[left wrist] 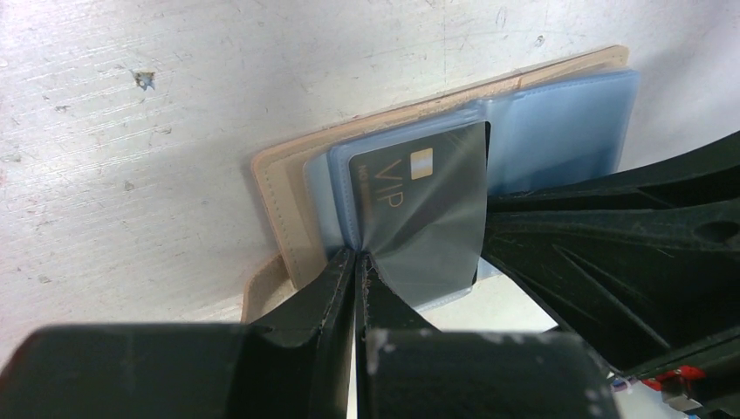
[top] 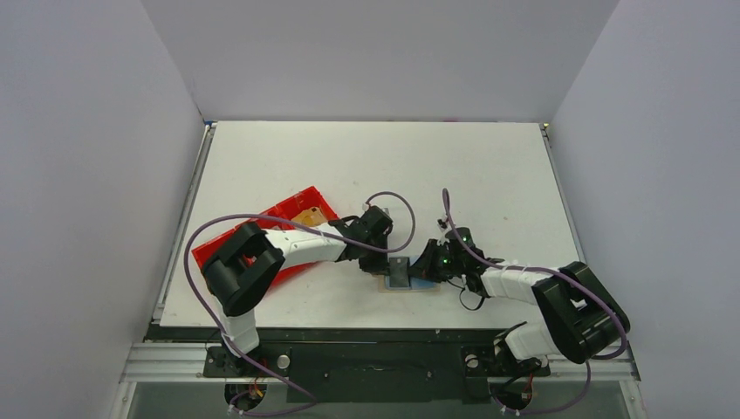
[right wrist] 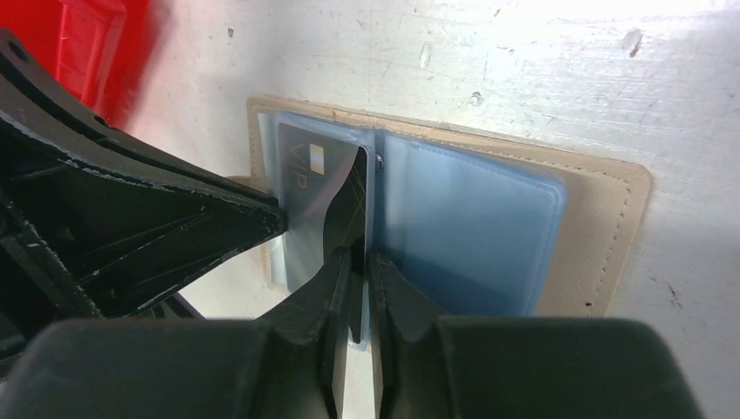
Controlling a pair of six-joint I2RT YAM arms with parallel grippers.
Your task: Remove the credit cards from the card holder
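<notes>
The card holder [right wrist: 602, 227] lies open on the table, tan with clear bluish sleeves [right wrist: 471, 218]. A dark grey card [left wrist: 423, 201] marked VIP sits inside one sleeve, its edge exposed at the sleeve's bowed opening. My left gripper is shut at the closed end of that sleeve; whether any plastic is pinched between its tips cannot be seen. At the opening, my right gripper has its fingertips slightly apart, one by the card and the other past the sleeve's edge. From above, both grippers [top: 399, 269] hide parts of the holder.
A red bin [top: 292, 205] with a tan item [top: 310, 217] inside stands at the left, beneath the left arm. The two grippers are close together over the holder. Bare table [top: 454, 166] stretches behind them and to the right.
</notes>
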